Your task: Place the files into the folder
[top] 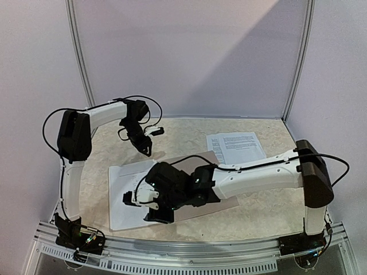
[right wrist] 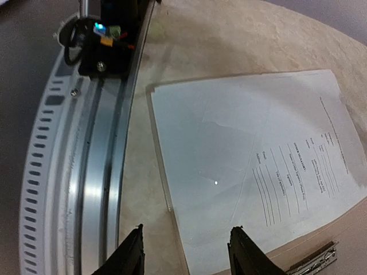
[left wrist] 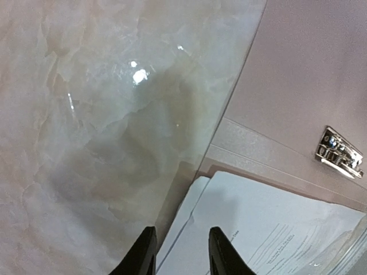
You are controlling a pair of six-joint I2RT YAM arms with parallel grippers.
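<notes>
The folder (top: 221, 203) lies spread out on the table, its bare brownish half to the right. White printed paper (top: 123, 203) covers the left half; in the left wrist view the corners of two overlapping sheets (left wrist: 229, 200) show near the folder's edge. Just off the paper's back edge is my left gripper (top: 147, 152), fingers (left wrist: 146, 252) parted and nothing held. My right gripper (top: 140, 207) hangs over the left half, partly hiding it; its fingers (right wrist: 133, 249) stand wide apart and empty. A metal clip (left wrist: 339, 153) sits on the bare half.
A separate set of printed sheets (top: 235, 148) lies flat at the back right, partly beside the folder. The metal rail (top: 189, 258) borders the front. Bare table shows at the back left and the right.
</notes>
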